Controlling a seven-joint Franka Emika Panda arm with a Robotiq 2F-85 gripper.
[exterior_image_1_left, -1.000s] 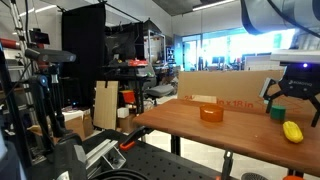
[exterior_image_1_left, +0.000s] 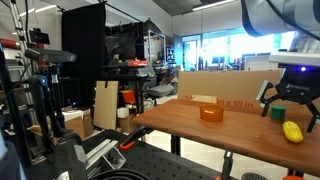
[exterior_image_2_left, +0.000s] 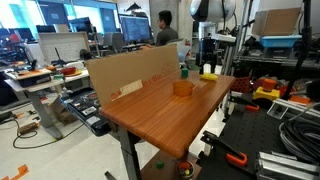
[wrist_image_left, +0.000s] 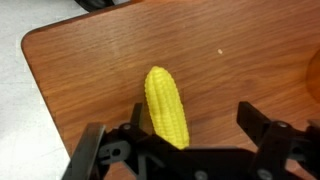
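A long yellow object, rounded like a corn cob or squash, lies on the brown tabletop. In the first exterior view that yellow object is near the table's right front edge. Above it hangs my gripper, its fingers spread wide and nothing held. The wrist view shows the gripper open, with the yellow object between and ahead of its two fingers, nearer the left one. An orange bowl stands near the middle of the table, and a green cup stands behind the gripper.
A cardboard panel rises along one long side of the table. Between the orange bowl and the table's near end the top is bare. A person sits in the background.
My gripper has come down a little toward the yellow object, still open. The yellow object, bowl and cup have stayed in place.
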